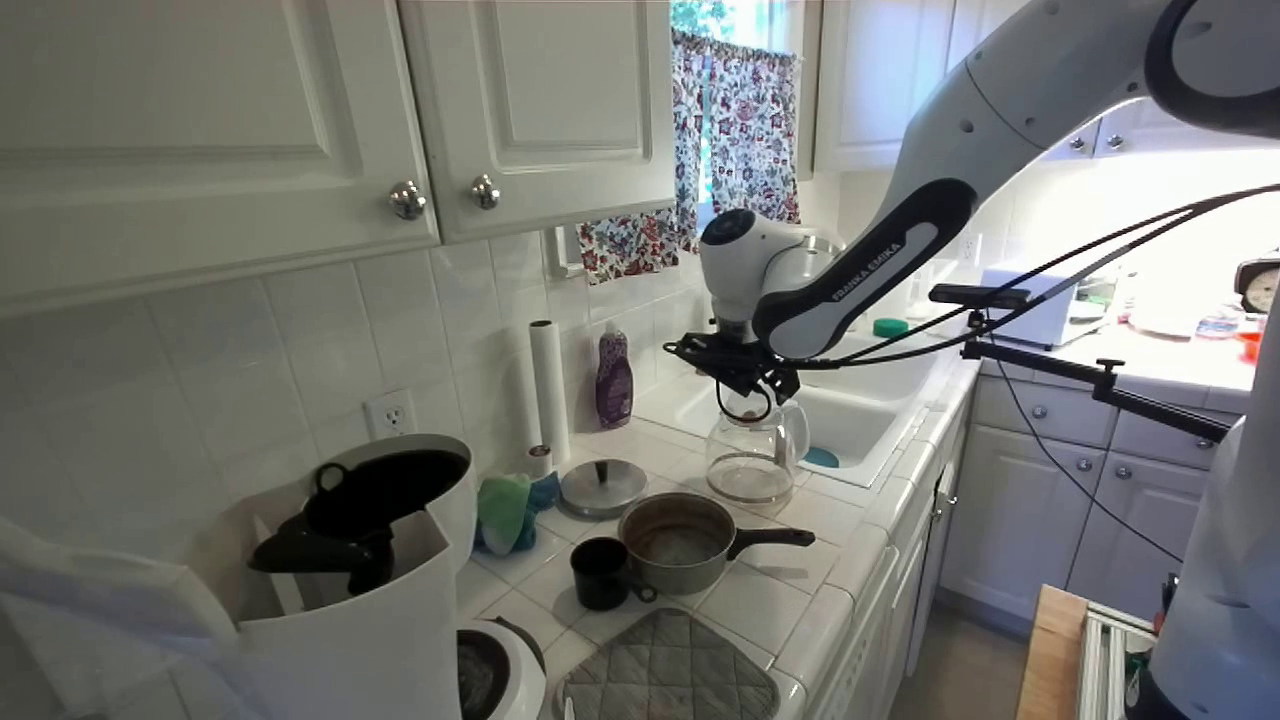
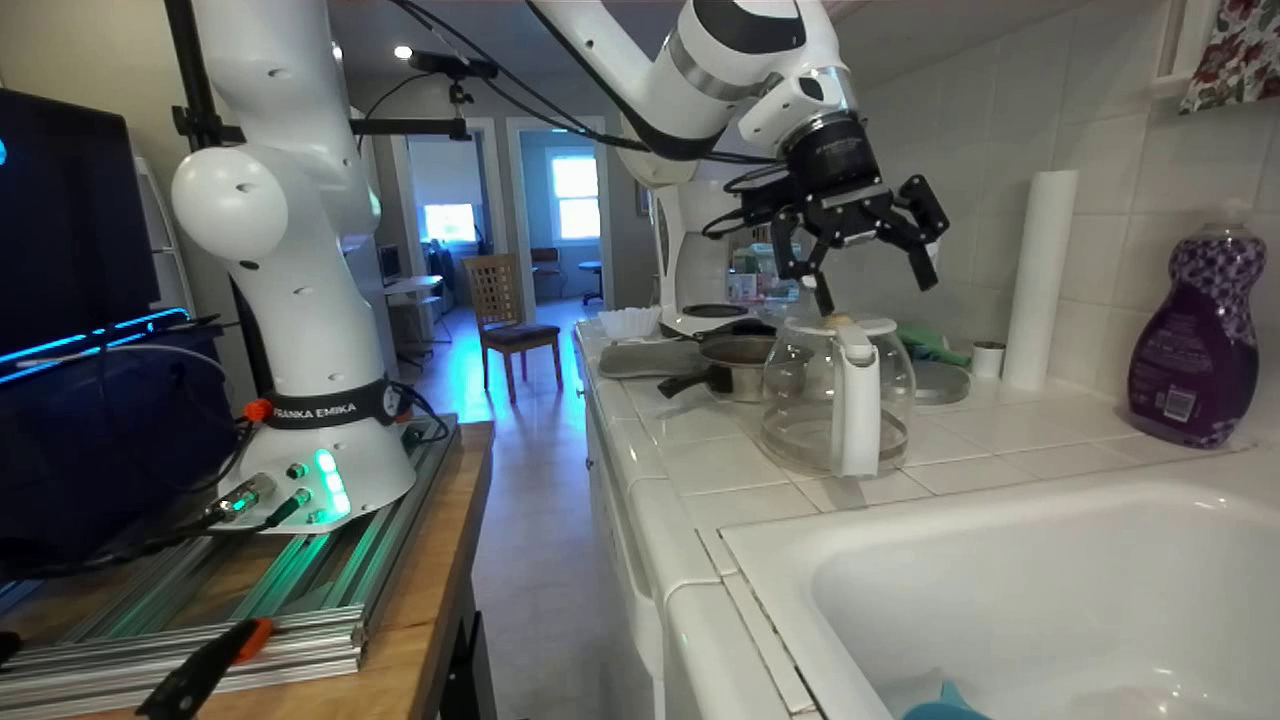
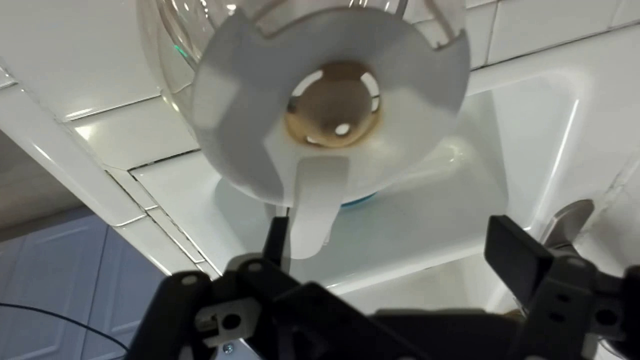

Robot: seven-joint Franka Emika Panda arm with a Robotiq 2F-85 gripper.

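Observation:
A glass coffee carafe (image 1: 750,468) with a white lid (image 3: 240,138) and white handle (image 2: 855,420) stands upright on the tiled counter, just beside the sink. Its handle points toward the sink. My gripper (image 2: 876,288) is above the carafe, tilted, its fingers spread wide with nothing held. In the wrist view the handle's end appears close to the left finger (image 3: 277,240), while the right finger (image 3: 516,258) is well off to the side over the sink. Whether a fingertip touches the lid cannot be told.
The white sink (image 2: 768,552) adjoins the carafe, with a blue item (image 2: 945,706) inside. On the counter are a pan (image 1: 678,546), a black cup (image 1: 600,574), a metal lid (image 1: 603,487), a quilted grey mat (image 1: 672,672), a paper roll (image 1: 548,390) and a purple bottle (image 1: 613,382).

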